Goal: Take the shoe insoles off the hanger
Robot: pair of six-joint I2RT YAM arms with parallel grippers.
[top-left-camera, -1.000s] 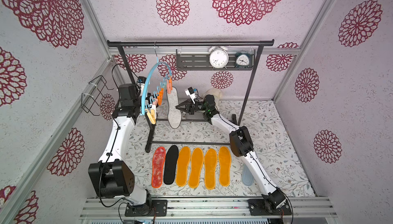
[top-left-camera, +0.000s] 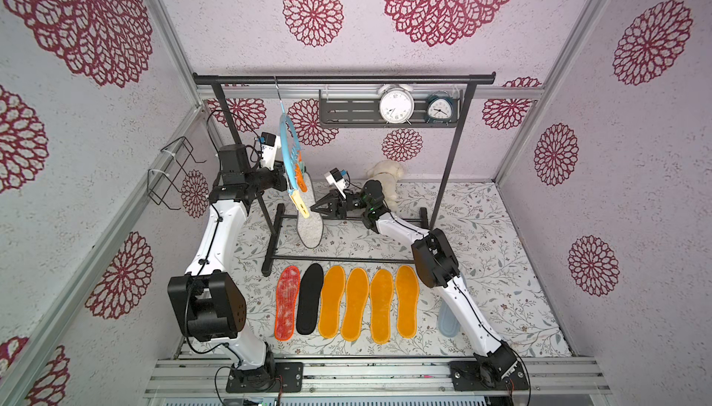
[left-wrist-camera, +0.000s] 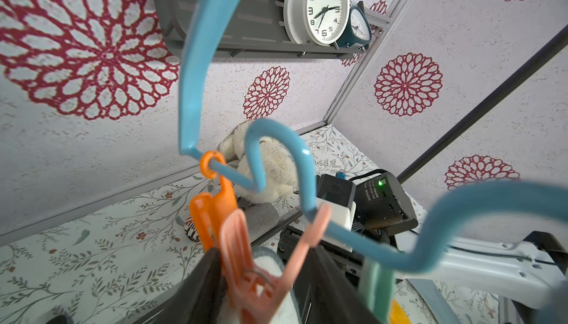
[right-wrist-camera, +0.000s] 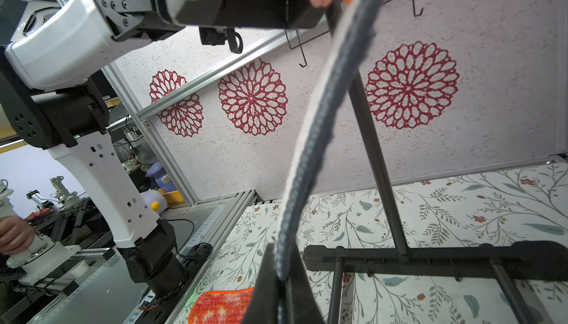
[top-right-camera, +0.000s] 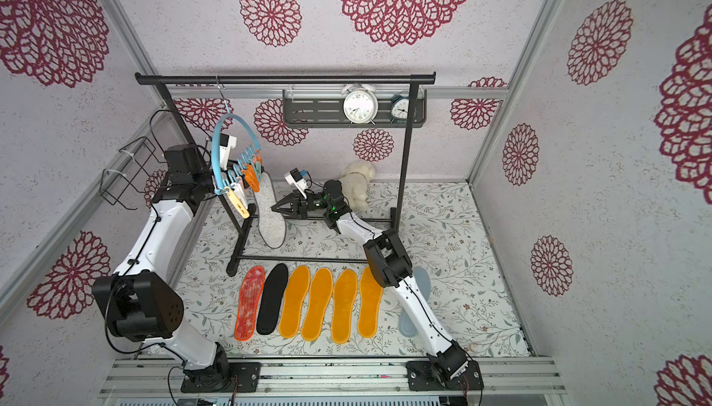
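A grey-white insole (top-left-camera: 310, 229) hangs upright below the blue hanger (top-left-camera: 287, 150). My right gripper is shut on the insole's edge, which runs up from between its fingers in the right wrist view. In the left wrist view, my left gripper is part open, its blurred fingers (left-wrist-camera: 198, 288) on either side of a pink clip (left-wrist-camera: 254, 276). Part of the insole (left-wrist-camera: 269, 262) shows behind that clip. Whether the clip touches it, I cannot tell. Orange clips (top-left-camera: 300, 176) and a yellow clip (top-left-camera: 299, 204) also hang there.
Laid out at the front are a red insole (top-left-camera: 287, 303), a black insole (top-left-camera: 309, 299) and several orange ones (top-left-camera: 332, 302). A pale blue insole (top-left-camera: 448, 320) lies partly under the right arm. The dark rack (top-left-camera: 341, 79) frames the work area; a plush toy (top-left-camera: 384, 176) sits behind.
The hanger has turned and is now nearly edge-on. The grey-white insole and right gripper have shifted slightly down and left since one second ago.
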